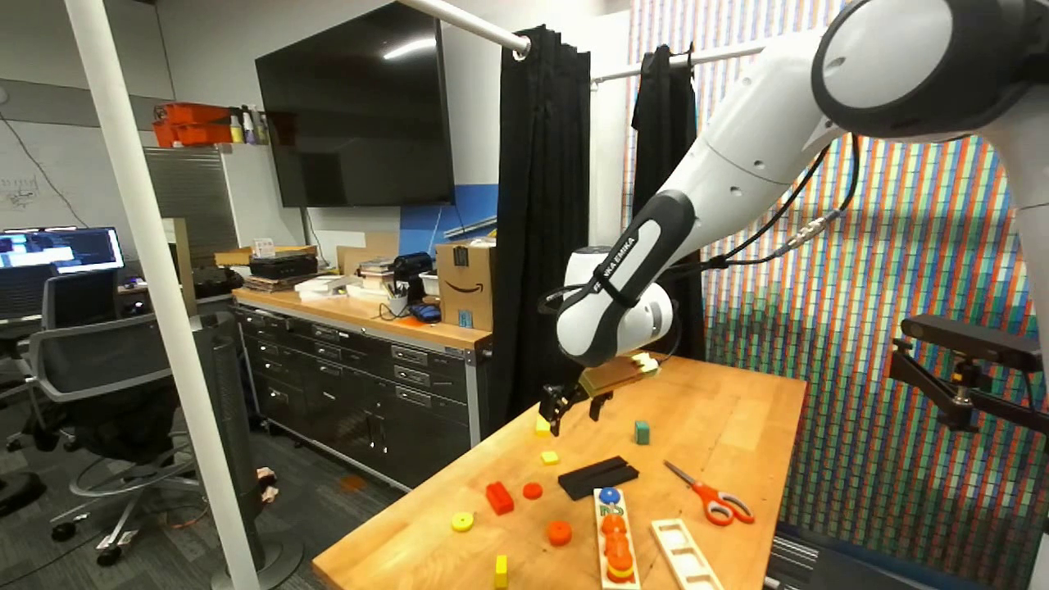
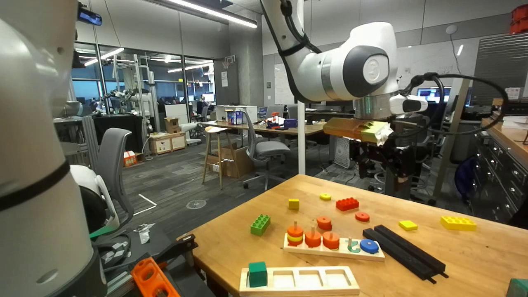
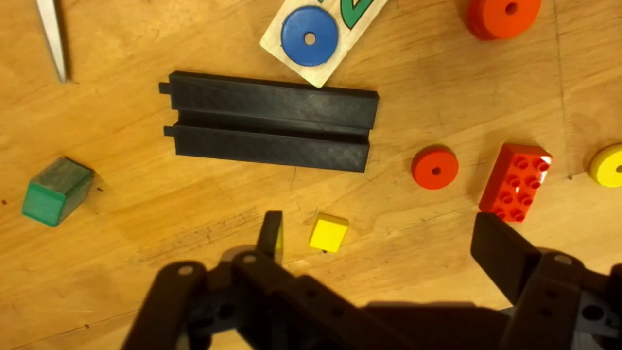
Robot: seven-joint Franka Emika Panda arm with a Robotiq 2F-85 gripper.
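Note:
My gripper is open above the table, its two fingers wide apart and nothing held between them. Below, in the wrist view, a small yellow block (image 3: 329, 233) lies nearer the left finger, which partly hides another yellow piece. A red brick (image 3: 516, 183) and a red disc (image 3: 435, 167) lie toward the right. The black grooved piece (image 3: 274, 121) rests farther up, and a green block (image 3: 58, 190) stands at left. From the second exterior view, the larger yellow brick (image 2: 458, 223) shows on the table, with my gripper (image 2: 383, 173) well above table height.
A wooden peg board (image 2: 317, 247) carries orange, yellow and blue discs. Beside it is a wooden tray (image 2: 354, 285) with a green cube in one slot. Orange-handled scissors (image 1: 715, 501) lie on the right of the table. The far end of the tabletop is bare.

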